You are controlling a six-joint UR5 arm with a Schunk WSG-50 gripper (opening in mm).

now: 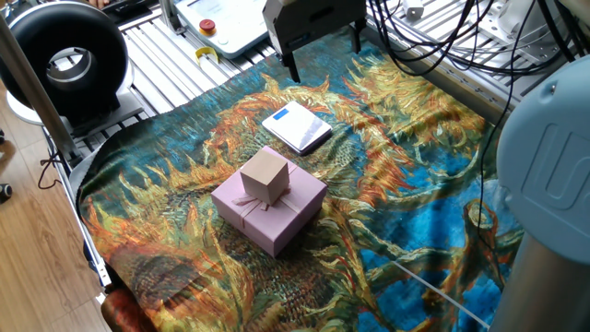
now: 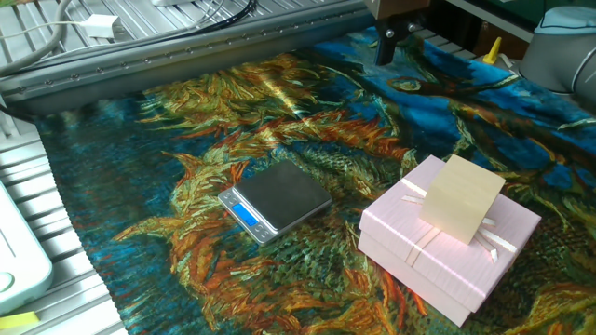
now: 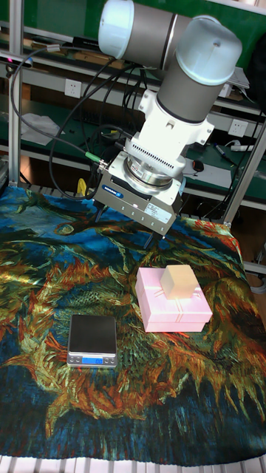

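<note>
A tan wooden cube rests on the lid of a pink gift box tied with a pale ribbon; the cube and the box are on the right in exterior view 2. Beside the box lies a flat digital scale with a lit blue display and a bare dark platform. My gripper hangs above the cloth on the arm's side, clear of box and scale. Its two fingers stand wide apart, with nothing between them. Exterior view 2 catches only part of the gripper at the top edge.
A patterned cloth covers the table, with free room around box and scale. Black cables hang near the arm. A red emergency button sits on a pale device beyond the cloth. A small yellow cone stands near the arm's base.
</note>
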